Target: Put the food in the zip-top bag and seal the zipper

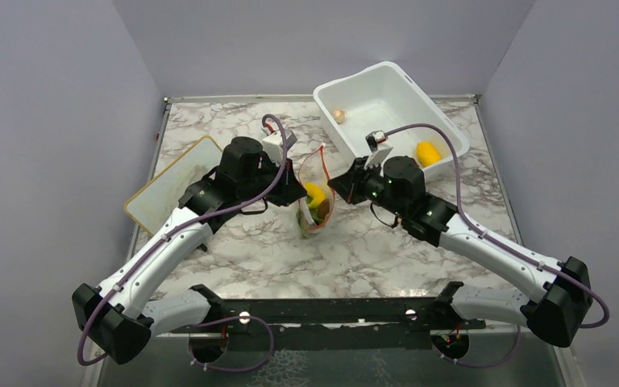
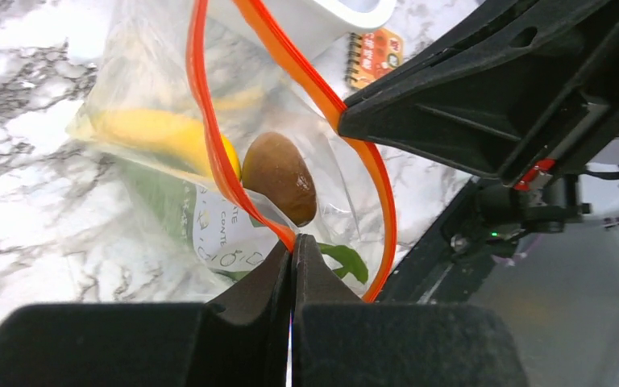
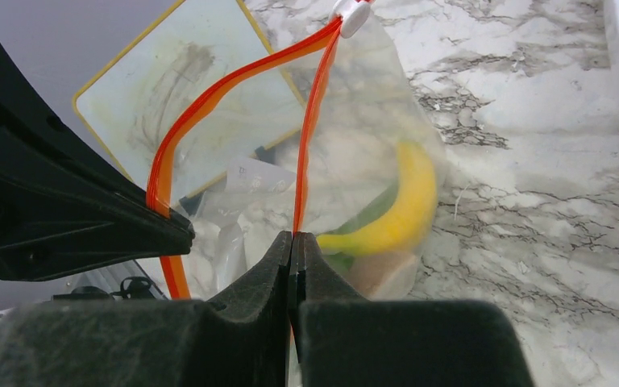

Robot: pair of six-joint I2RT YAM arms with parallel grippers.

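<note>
The clear zip top bag [image 1: 315, 205] stands between both grippers, its orange zipper rim [image 2: 380, 193] spread into a wide loop. Inside lie a yellow banana [image 3: 409, 211], a brown potato-like food [image 2: 280, 177] and something green [image 2: 346, 263]. My left gripper is shut on one side of the rim. Opposite it, my right gripper is shut on the other side. A white slider [image 3: 353, 16] sits at one end of the zipper in the right wrist view. The bag's bottom is partly hidden from above.
At the back right stands a white bin [image 1: 371, 109] holding a yellow food [image 1: 428, 153] and a small tan one [image 1: 338, 116]. A yellow-edged board [image 1: 165, 189] lies at left, partly under the left arm. The marbled table's front middle is clear.
</note>
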